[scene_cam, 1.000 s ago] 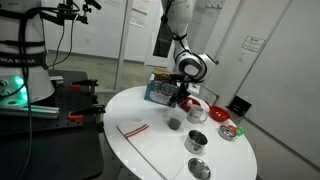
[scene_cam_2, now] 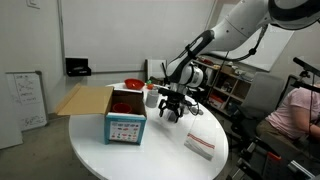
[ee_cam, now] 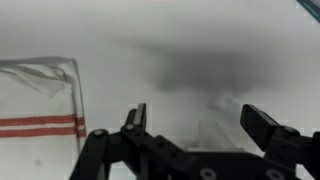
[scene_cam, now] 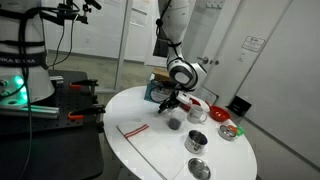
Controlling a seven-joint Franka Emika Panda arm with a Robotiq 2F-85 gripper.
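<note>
Above the white table, my gripper points down with its two black fingers spread wide. Nothing is clasped between them. A clear, glass-like object point(ee_cam: 213, 136) shows faintly at the lower middle of the wrist view, below the gap. In the first exterior view a clear glass point(scene_cam: 175, 120) stands on the table just in front of the gripper point(scene_cam: 180, 102). The striped white cloth point(ee_cam: 40, 125) lies flat at the left of the wrist view, clear of the fingers.
A steel pot point(scene_cam: 196, 141), its lid point(scene_cam: 199, 169) and a white mug point(scene_cam: 197, 115) stand right of the glass. Farther back is a red bowl point(scene_cam: 239, 104). An open box point(scene_cam_2: 125, 125) occupies the other side. The table's front left is largely covered by the striped cloth.
The arm has come down and slightly leftward in the first exterior view, bringing the gripper nearer the table by the glass. The objects on the table appear unmoved.
</note>
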